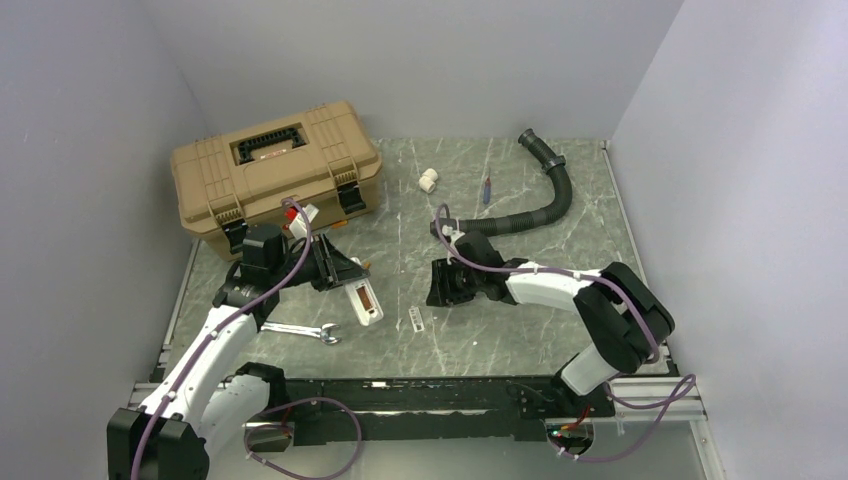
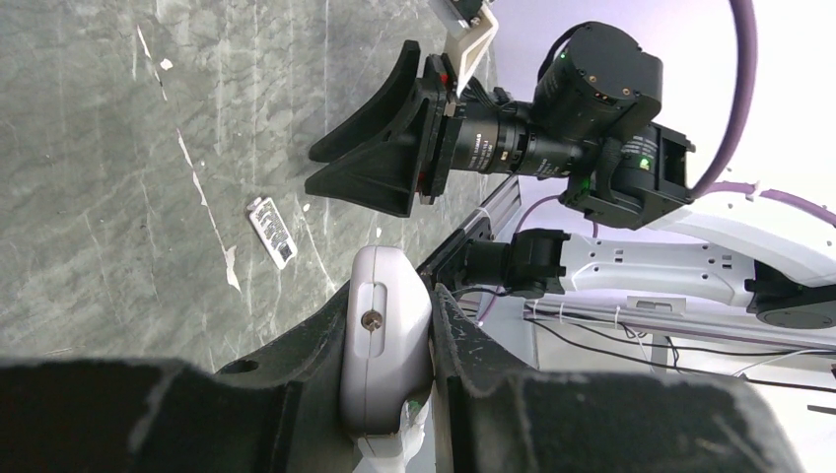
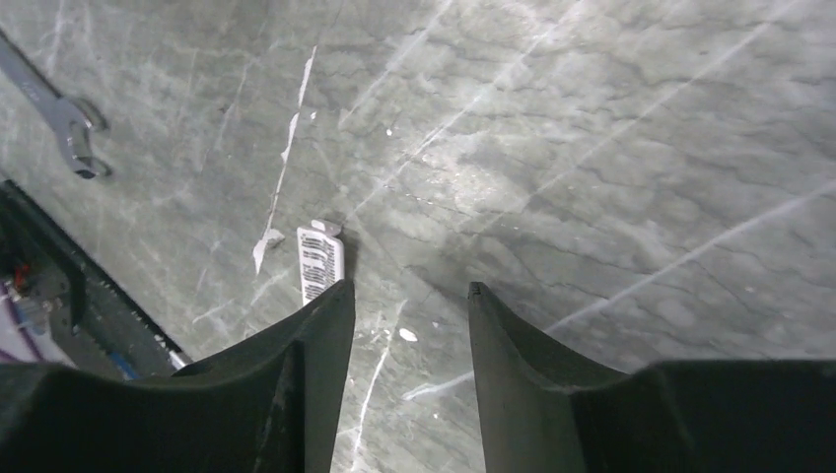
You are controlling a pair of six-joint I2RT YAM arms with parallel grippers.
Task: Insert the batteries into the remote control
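Note:
The white remote control (image 1: 364,301) is held by my left gripper (image 1: 345,270), its open battery compartment showing from above; in the left wrist view the remote (image 2: 386,335) is clamped between the fingers. A small pale battery cover (image 1: 417,319) with a printed label lies on the grey table, also in the right wrist view (image 3: 320,264). My right gripper stands open above and to the right of the battery cover, nothing between its fingers.
A tan toolbox (image 1: 276,165) fills the back left. A wrench lies near the left arm. A black hose (image 1: 524,216), white fittings (image 1: 428,180) and a small screwdriver (image 1: 487,189) lie behind. The centre front is fairly clear.

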